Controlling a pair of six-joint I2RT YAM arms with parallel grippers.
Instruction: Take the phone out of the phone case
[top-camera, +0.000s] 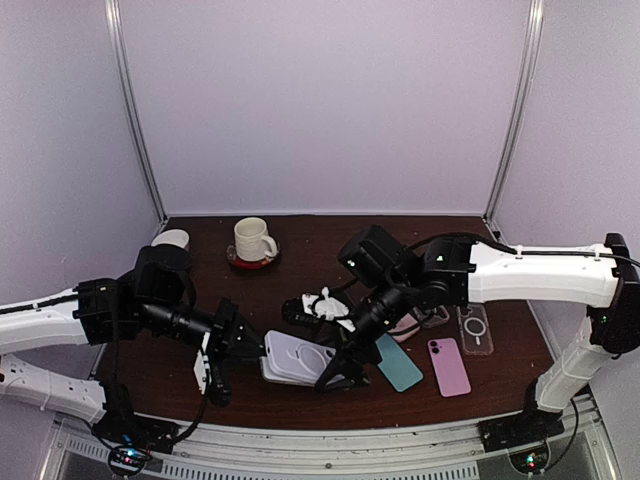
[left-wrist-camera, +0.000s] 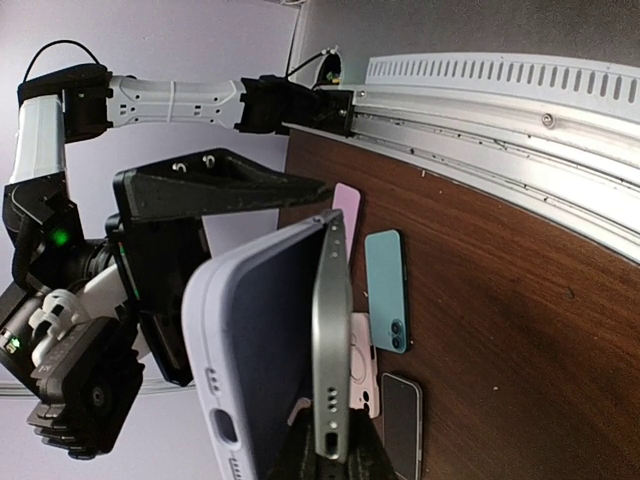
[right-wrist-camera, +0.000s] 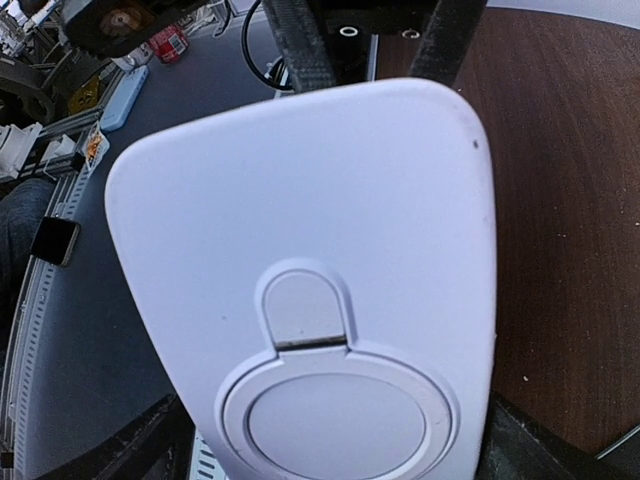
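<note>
A lavender phone case with a ring on its back is held in the air between both grippers. My left gripper is shut on it at one end. In the left wrist view, the silver edge of the phone shows beside the lavender case, angled apart from it along part of its length. My right gripper stands open around the other end; in the right wrist view the case back fills the space between its fingers.
A teal phone, a pink phone and a clear case lie on the right. A white mug on a red coaster and another white cup stand at the back left.
</note>
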